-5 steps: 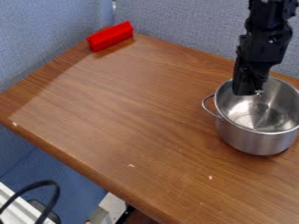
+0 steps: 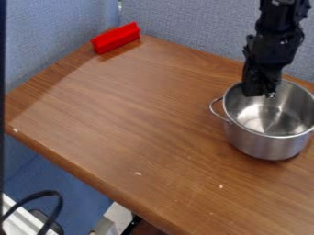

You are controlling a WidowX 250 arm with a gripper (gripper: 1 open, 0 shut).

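Note:
My black gripper [image 2: 259, 84] points down over the left rear rim of a steel pot [image 2: 267, 136] on the right side of the wooden table. Its fingertips are small and dark against the pot's opening, and they look shut; whether they touch the rim is unclear. The pot stands upright with a wire handle on its left.
A red block [image 2: 116, 39] lies at the back left near the padded blue-grey wall. The left and middle of the table are otherwise clear. A black cable and white parts sit below the table's front left edge.
My gripper has moved slightly left at the pot's rim. The pot appears shifted very slightly, if at all.

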